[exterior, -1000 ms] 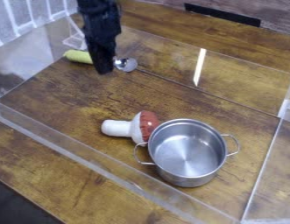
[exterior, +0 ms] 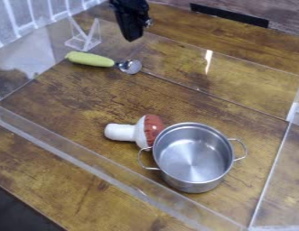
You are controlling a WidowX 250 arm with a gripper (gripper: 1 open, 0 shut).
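Note:
My black gripper (exterior: 132,27) hangs at the top of the camera view, high over the back left, apart from the objects; it looks shut, with nothing visible between its fingers. A metal spoon with a yellow-green, corn-like handle (exterior: 90,59) lies at the back left. A toy mushroom (exterior: 125,132) with a white stem and red cap lies on its side in the front middle, next to a steel pot (exterior: 192,158) with two handles, which appears empty.
Clear plastic walls (exterior: 278,176) surround the wooden table top (exterior: 67,104). A small white stand (exterior: 83,38) is at the back left. The middle and back right of the table top are clear.
My gripper has risen up and moved slightly right, away from the metal spoon, uncovering it. The objects lie where they were.

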